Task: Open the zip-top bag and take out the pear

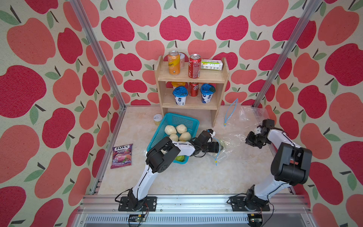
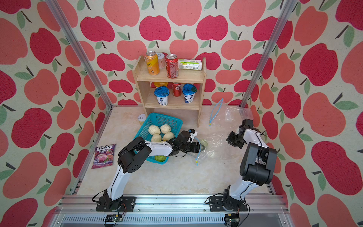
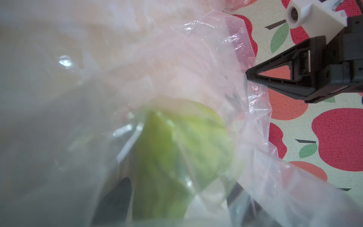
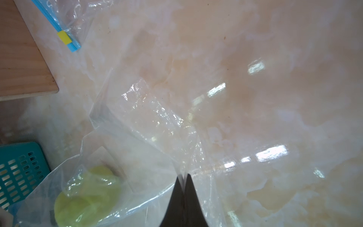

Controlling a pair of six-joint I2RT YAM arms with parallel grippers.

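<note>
A clear zip bag point(image 1: 230, 145) with a blue seal lies right of the basket. My left gripper point(image 2: 192, 143) is at its left end, over the pale green pear point(image 3: 177, 151), which shows blurred through the plastic in the left wrist view; whether its fingers are open or shut is hidden by the bag. My right gripper is shut at its tip on the bag's plastic, to the right of the pear.
A teal basket point(image 1: 194, 123) of pale round items is under the left arm. A wooden shelf point(image 1: 192, 77) with cans and cups stands behind. Another zip bag point(image 1: 245, 113) lies at back right, a snack pack point(image 1: 121, 155) at left. The front middle is clear.
</note>
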